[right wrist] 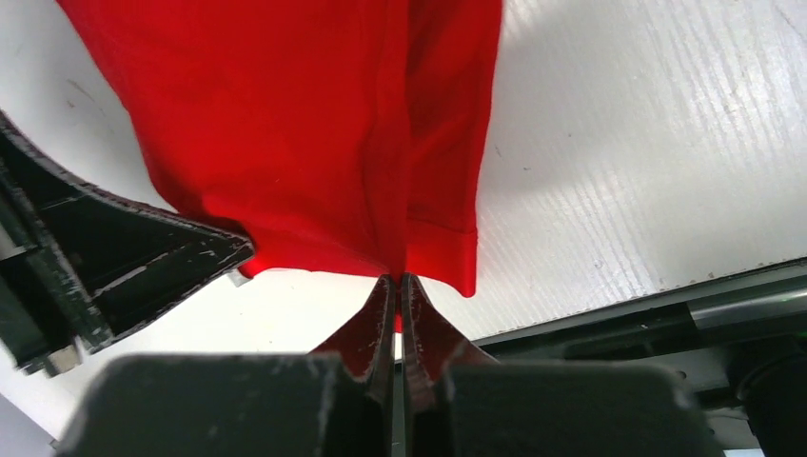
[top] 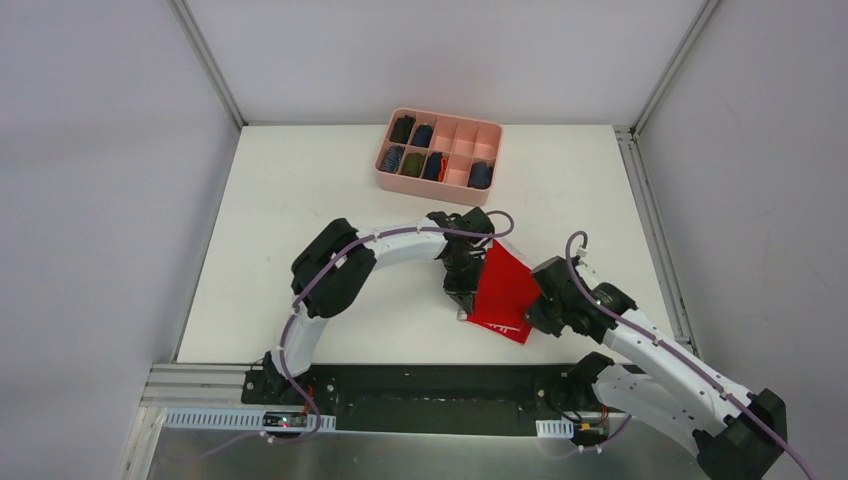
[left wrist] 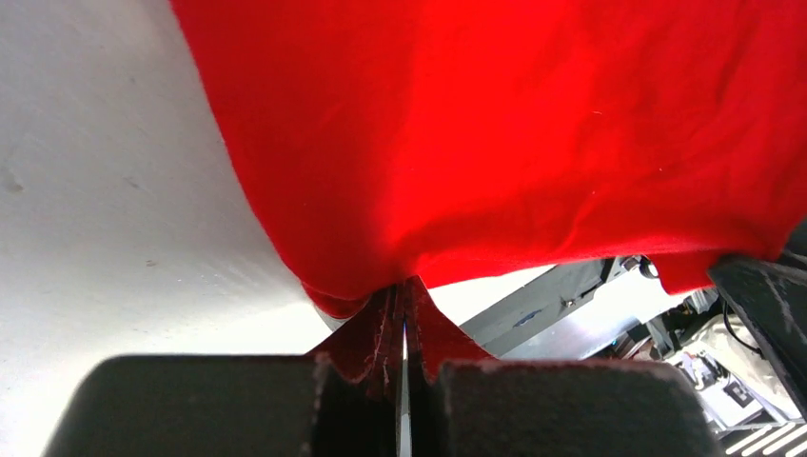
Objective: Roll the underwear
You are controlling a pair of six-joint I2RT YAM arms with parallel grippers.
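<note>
Red underwear (top: 505, 290) is held folded over the white table between both grippers, its lower layer showing at one side in the right wrist view. My left gripper is shut on the near-left corner of the red fabric (left wrist: 495, 124), lifting it slightly. My right gripper is shut on a long folded edge of the fabric (right wrist: 276, 124) at its near end.
A pink divided box (top: 466, 138) with several rolled garments stands at the back. The table (top: 270, 210) is clear on the left and at the back right. The front edge is close below the fabric.
</note>
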